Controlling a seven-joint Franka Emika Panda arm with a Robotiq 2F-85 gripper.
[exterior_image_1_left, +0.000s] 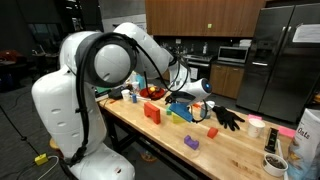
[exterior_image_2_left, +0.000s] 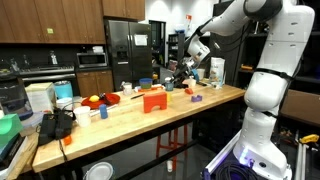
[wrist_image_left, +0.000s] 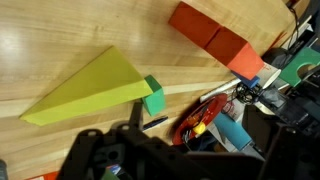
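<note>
My gripper is open over the table, with nothing held between its dark fingers. In the wrist view, a yellow wedge-shaped block (wrist_image_left: 90, 88) lies at the left. A small green block (wrist_image_left: 153, 97) touches or nearly touches its right end, close to the left finger. Further up and right is a long red-orange block (wrist_image_left: 215, 38), apart from the fingers. From the side, the gripper (exterior_image_1_left: 178, 97) hangs above the middle of the table, partly covering the blocks beneath it.
A red bowl with items in it (wrist_image_left: 197, 118) is near the right finger. On the table are a purple block (exterior_image_1_left: 191, 143), a small red block (exterior_image_1_left: 212, 132), black gloves (exterior_image_1_left: 228, 118) and a white cup (exterior_image_1_left: 256, 128). Bare wood shows towards the front right.
</note>
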